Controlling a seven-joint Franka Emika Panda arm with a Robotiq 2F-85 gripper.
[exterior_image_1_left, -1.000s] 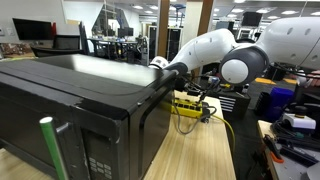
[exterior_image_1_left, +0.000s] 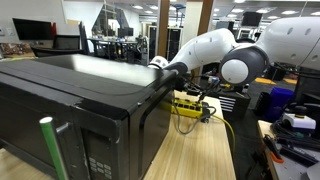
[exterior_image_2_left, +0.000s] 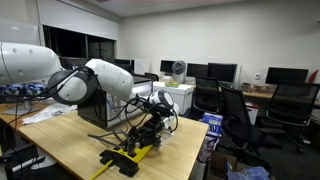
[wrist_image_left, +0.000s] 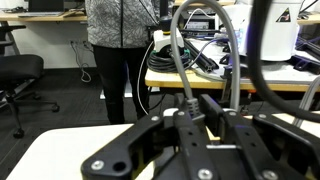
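Observation:
In exterior view 2 the white arm (exterior_image_2_left: 116, 75) bends over the wooden table, and my dark gripper (exterior_image_2_left: 140, 133) hangs low near its front part. In the wrist view my gripper fills the bottom, its fingers close together. A grey loop like a cable (wrist_image_left: 176, 48) rises by the fingertips; whether it is what they hold is hard to make out. A yellow object (exterior_image_2_left: 137, 158) with dark parts lies on the table at the gripper. The same yellow object (exterior_image_1_left: 193, 107) shows beyond the black box in exterior view 1.
A large black box-like appliance (exterior_image_1_left: 83, 95) takes up much of the table (exterior_image_1_left: 190, 155). A yellow cable (exterior_image_1_left: 230, 130) runs near the arm. Office chairs (exterior_image_2_left: 240, 125) stand past the table edge. A person (wrist_image_left: 125, 50) stands beyond the table in the wrist view.

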